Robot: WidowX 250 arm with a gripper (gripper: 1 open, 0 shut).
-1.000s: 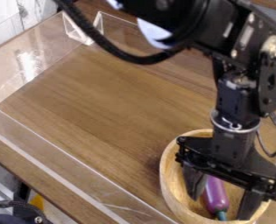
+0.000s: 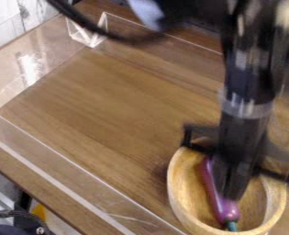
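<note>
A wooden bowl (image 2: 183, 197) stands at the lower right of the camera view, holding a purple toy eggplant (image 2: 220, 197) with a teal stem. My gripper (image 2: 238, 165) is over the back part of the bowl, blurred by motion, just above or partly over the eggplant. I see nothing held between its fingers.
The wooden tabletop (image 2: 97, 110) is bare across the middle and left. Clear acrylic edging runs along the left and front edges, with a clear bracket (image 2: 88, 29) at the back left. A dark cable arcs over the top left.
The fingers of my gripper closed in the wooden bowl but missed the purple toy eggplant. My gripper has risen and moved toward the back of the bowl, uncovering more of the eggplant, which stays in the bowl.
</note>
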